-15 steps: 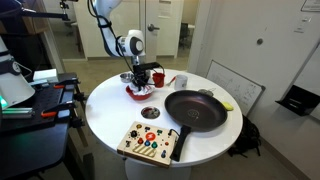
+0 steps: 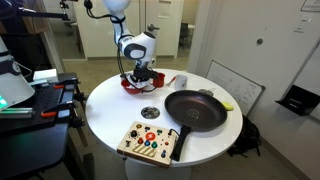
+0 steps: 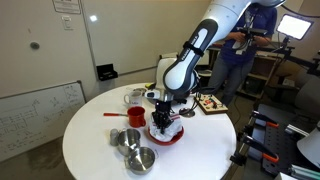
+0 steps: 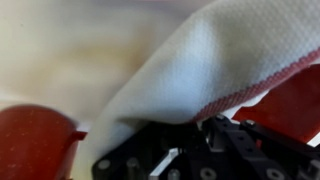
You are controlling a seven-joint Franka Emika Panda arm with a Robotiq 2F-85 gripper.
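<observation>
A white cloth with a red stripe [image 4: 215, 55] fills much of the wrist view and runs across my fingers. In exterior view 2 the same white cloth [image 3: 174, 129] lies bunched in a red bowl [image 3: 163, 141]. My gripper [image 3: 163, 117] reaches down into that bunch, shut on the cloth; its fingertips are mostly hidden by the fabric. From exterior view 1, the gripper [image 2: 141, 76] is low over the red bowl [image 2: 128, 87], with part of the cloth showing below it.
Close to the bowl are a red mug [image 3: 136, 114] and metal pots [image 3: 141, 160]. A black frying pan [image 2: 195, 110], a toy board [image 2: 148, 143] and a white mug [image 2: 181, 82] occupy other parts of the round table. Its left front is clear.
In exterior view 1 my gripper has moved down and slightly right, closer to the bowl. Less of the white cloth shows there than a second ago. The pan and toy board stay put.
</observation>
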